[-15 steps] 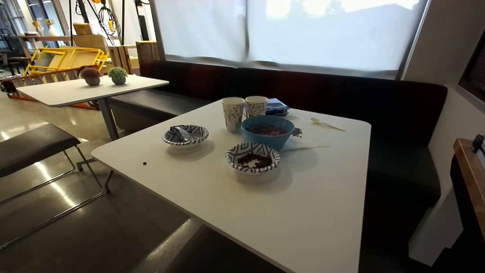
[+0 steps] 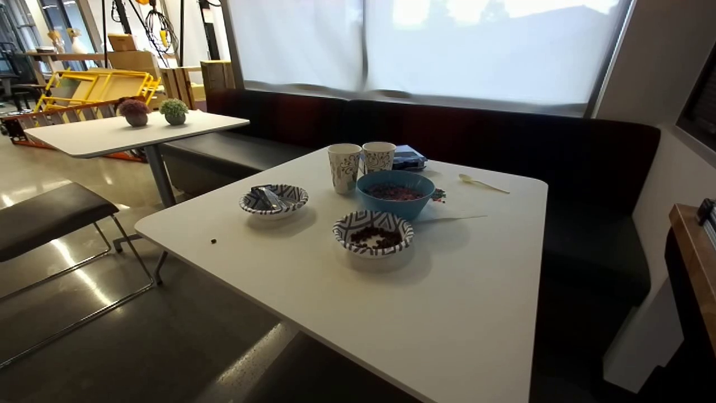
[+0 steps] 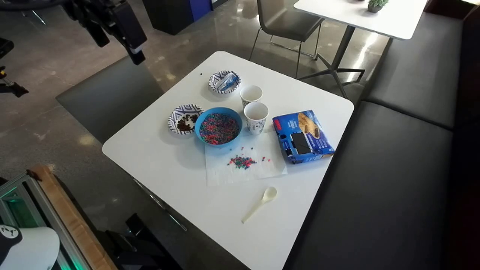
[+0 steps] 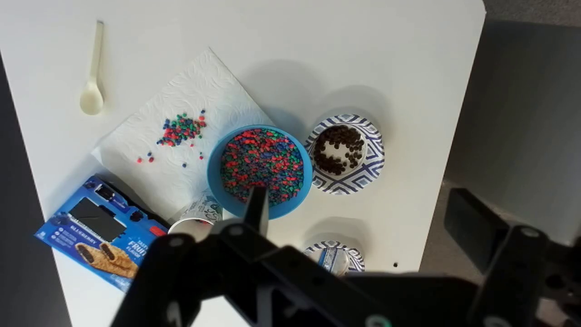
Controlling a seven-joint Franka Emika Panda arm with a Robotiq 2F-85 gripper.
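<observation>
My gripper stands open high above the table, its two dark fingers wide apart and nothing held between them; in exterior view 2 it hangs at the upper left, clear of everything. A blue bowl (image 3: 219, 126) full of red, green and blue bits sits on the table beside a patterned paper bowl (image 4: 373, 163) with dark brown pieces in it. Another patterned bowl (image 2: 293, 207) holds something in a shiny wrapper (image 3: 227, 81). Two paper cups, a nearer one (image 3: 255, 117) and a farther one (image 3: 251, 95), stand close together. A pale spoon (image 4: 92, 98) lies apart from the bowls.
Loose coloured bits (image 3: 243, 162) lie on a white paper towel (image 3: 220, 176). A blue snack box (image 3: 293, 128) rests by the bench side. One small dark piece (image 2: 213, 241) lies near a table corner. The table's front (image 2: 456, 322) is bare.
</observation>
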